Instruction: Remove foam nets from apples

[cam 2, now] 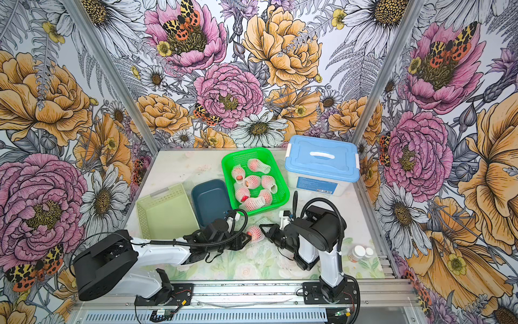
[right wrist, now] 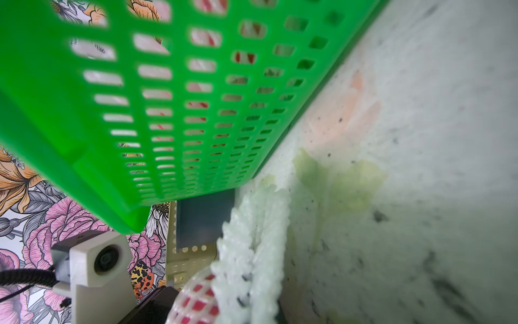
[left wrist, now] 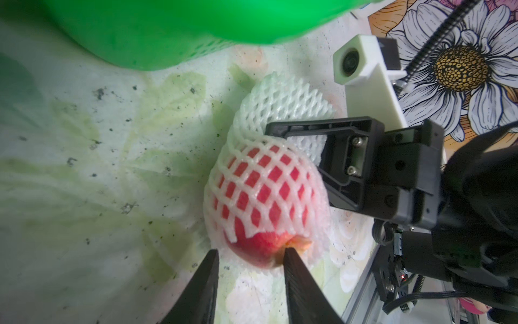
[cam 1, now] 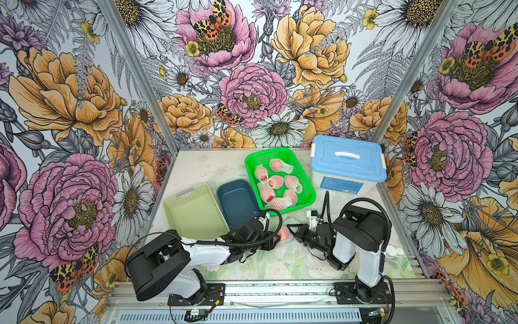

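An apple (left wrist: 259, 199) in a white foam net lies on the table, its red lower end bare. My right gripper (cam 1: 291, 228) is shut on the net's upper part (left wrist: 280, 97), seen from the side in the left wrist view and as pale mesh in the right wrist view. My left gripper is part open at the apple's lower end, fingertips just below it, nothing clearly held. More netted apples (cam 1: 276, 181) lie in the green basket (cam 1: 307, 197) behind.
A pale green basket (cam 1: 191, 210) and dark blue tray (cam 1: 237, 199) stand at the left. A lidded box (cam 1: 345, 162) is at back right, small white pots (cam 2: 360, 251) at front right.
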